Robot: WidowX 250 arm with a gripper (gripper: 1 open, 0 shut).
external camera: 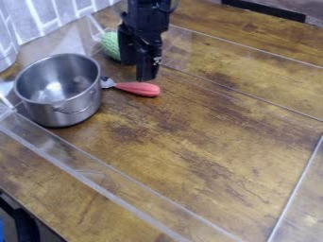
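Observation:
My black gripper (142,59) hangs at the top centre, over the area behind a red-handled utensil (134,89) that lies on the wooden table. A steel pot (57,90) stands at the left, with the utensil's metal end beside its right side. A green textured object (110,45), perhaps a vegetable, sits behind the gripper, partly hidden by it. I cannot tell whether the fingers are open or shut, or whether anything is between them.
The wooden table (214,151) is clear to the right and in front. Clear plastic strips or edges run along the left front and right. A pale draped surface stands at the back left.

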